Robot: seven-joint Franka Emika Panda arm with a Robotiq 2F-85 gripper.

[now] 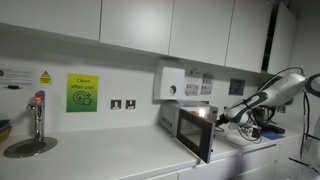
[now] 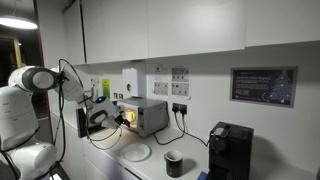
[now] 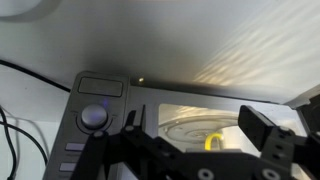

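The microwave (image 2: 150,118) stands on the counter with its door (image 1: 195,134) swung open; the lit interior shows in exterior view 2. From above, in the wrist view, its control panel (image 3: 97,125) and round knob (image 3: 94,116) appear left of the opening. Inside, a yellow ring-like part (image 3: 213,142) with something white beside it rests over the glass turntable (image 3: 185,127). My gripper is open at the microwave's front, its two dark fingers spread apart. Nothing visible is held between them.
A white plate (image 2: 135,152) lies on the counter, with a black mug (image 2: 174,163) and a black coffee machine (image 2: 230,150) farther right. Cables (image 2: 184,125) hang from the wall sockets. The counter (image 1: 110,154) between sink (image 1: 30,147) and microwave is clear.
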